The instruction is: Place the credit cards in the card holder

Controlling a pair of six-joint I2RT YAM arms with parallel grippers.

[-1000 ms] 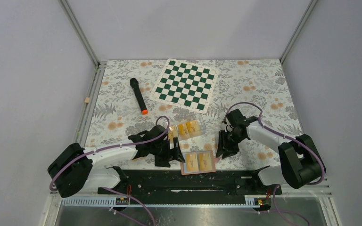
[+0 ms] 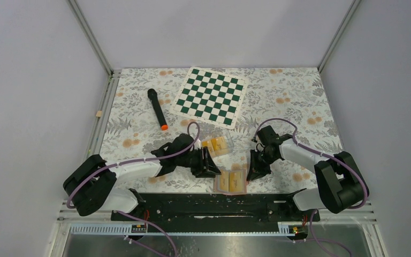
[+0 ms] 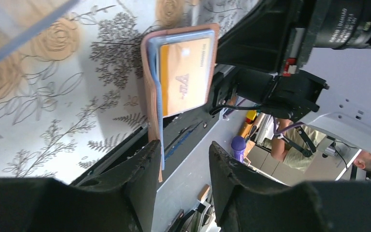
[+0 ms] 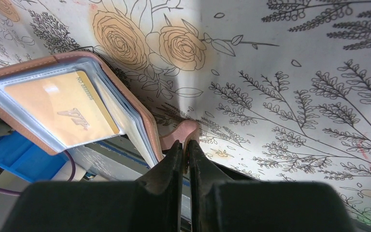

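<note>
The open card holder (image 2: 246, 184), brown-edged with clear sleeves, stands at the table's front edge with a gold card (image 2: 236, 181) in its right side and another gold card (image 2: 222, 182) in its left. My right gripper is shut on the holder's pink tab (image 4: 182, 131). Over its left side is my left gripper, whose fingers (image 3: 142, 176) stand apart in the left wrist view. The holder's raised cover edge (image 3: 153, 104) runs down against one finger; whether it is held does not show. More gold cards (image 2: 218, 143) lie in a clear tray (image 2: 230, 140) behind.
A green-and-white chessboard (image 2: 208, 96) lies at the back. To its left is a black microphone (image 2: 157, 107) with an orange end. The table's right side is free beyond the right arm.
My left gripper has moved right, over the holder's left side. That side has folded up and inward, so the holder looks narrower. The right gripper's fingers have closed and its arm has barely moved.
</note>
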